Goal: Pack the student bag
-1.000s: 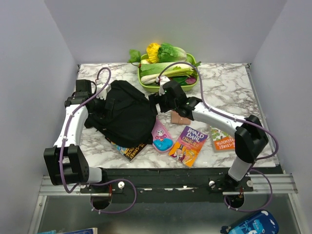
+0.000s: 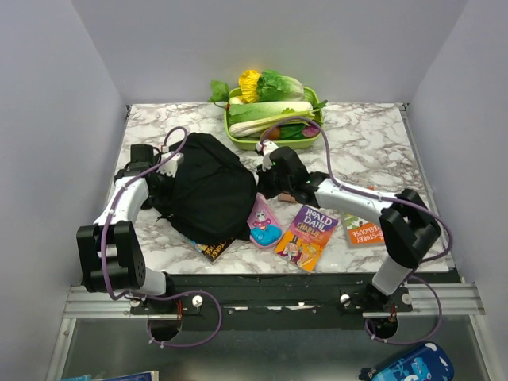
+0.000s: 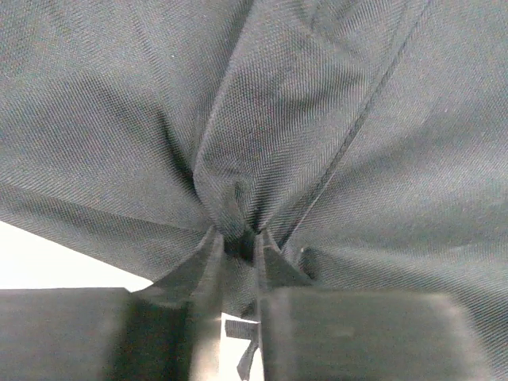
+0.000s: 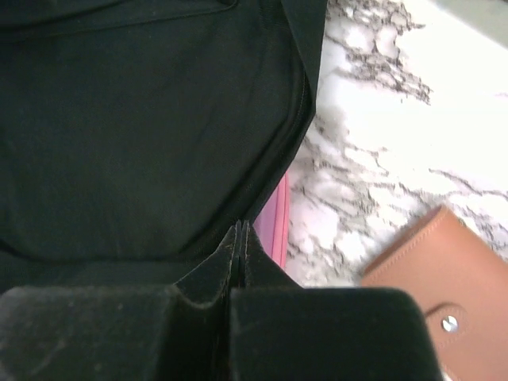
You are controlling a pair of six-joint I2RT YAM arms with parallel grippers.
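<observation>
The black cloth bag lies spread over the left of the marble table, its fabric bunched in the left wrist view. My left gripper is down at the bag's left part, fingertips in a fold; how far shut is unclear. My right gripper is shut at the bag's right edge, nothing visible between its fingers. A pink pencil case, Roald Dahl book and brown pouch lie right of the bag; another book lies partly under it. An orange book is farther right.
A green basket of vegetables stands at the back. A blue case is below the front edge at bottom right. The back right of the table is clear.
The left arm has moved toward the front and right, with the bag shifting slightly. My right gripper has moved a little down and right, and its fingers have closed.
</observation>
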